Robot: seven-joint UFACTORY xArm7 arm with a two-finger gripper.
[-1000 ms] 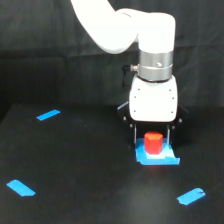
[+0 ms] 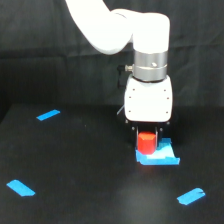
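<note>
A small red block [image 2: 147, 142] is at the right of the middle of the dark table. My white arm reaches down from above, and its gripper [image 2: 147, 134] has its dark fingers drawn in close on both sides of the block, shut on it. Beneath and behind the block is a light blue piece [image 2: 161, 158], partly hidden by the block and the fingers. Whether the block still touches the blue piece or the table, I cannot tell.
Strips of blue tape lie flat on the table: one at back left [image 2: 48, 115], one at front left [image 2: 20, 188], one at front right [image 2: 190, 196]. The table's left and middle are clear. A dark curtain [image 2: 60, 60] hangs behind.
The fingers have closed in from wide apart to the block's sides. Arm and block have shifted slightly left, and more of the blue piece shows at the block's right.
</note>
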